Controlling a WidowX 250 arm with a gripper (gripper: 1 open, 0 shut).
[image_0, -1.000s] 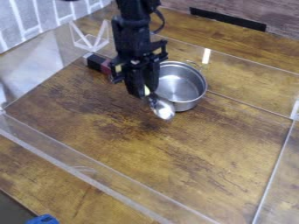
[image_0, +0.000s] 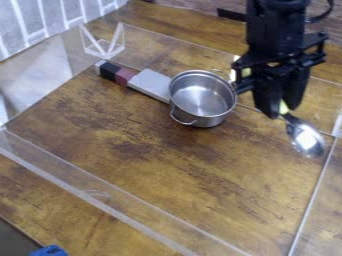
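Note:
My gripper (image_0: 274, 95) hangs at the upper right, shut on a spoon with a yellowish-green handle. The spoon's shiny metal bowl (image_0: 306, 140) points down over the wooden surface at the right. To the left of the gripper, a small steel pot (image_0: 202, 101) with a wire handle rests on the wood, empty as far as shows.
A grey flat-bladed object (image_0: 151, 84) with a dark red and black handle lies left of the pot. Clear plastic walls (image_0: 100, 197) border the work area. A blue object (image_0: 48, 250) sits at the lower left. The middle foreground is clear.
My gripper has moved right with the spoon, from left of and over the pot to right of it. The pot has stayed about where it was.

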